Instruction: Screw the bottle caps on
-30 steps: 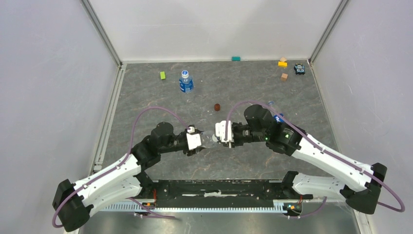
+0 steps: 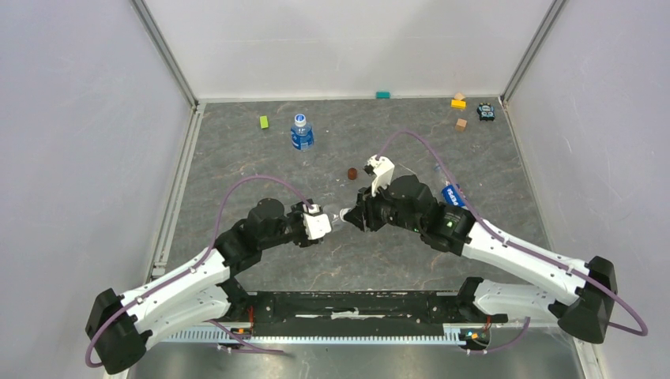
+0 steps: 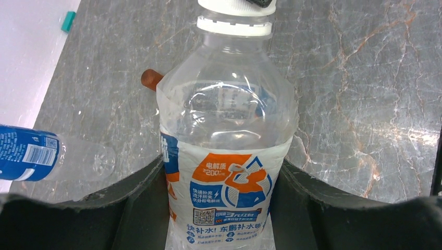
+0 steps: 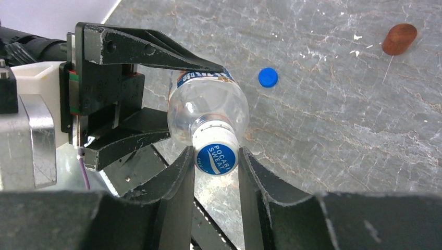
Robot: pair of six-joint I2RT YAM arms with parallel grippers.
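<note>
My left gripper is shut around a clear bottle (image 3: 224, 120) with an orange and blue label, held at the table's middle. At its neck is a white cap (image 4: 216, 156) with a blue top reading POCARI SWEAT. My right gripper is shut on that cap, fingertips at its sides. A second bottle (image 2: 302, 134) with a cap stands at the back left. Another blue-labelled bottle (image 2: 452, 195) lies at the right, partly behind the right arm. A loose blue cap (image 4: 268, 77) lies on the table.
A brown block (image 2: 352, 174) lies near the middle. Small blocks, green (image 2: 264, 122), teal (image 2: 383, 95) and yellow (image 2: 458, 103), and a toy car (image 2: 486, 112) lie toward the back. The back middle of the table is mostly clear.
The right gripper's housing has turned and shifted up in the top view while staying at the bottle's top. The left arm has barely moved, shifting slightly.
</note>
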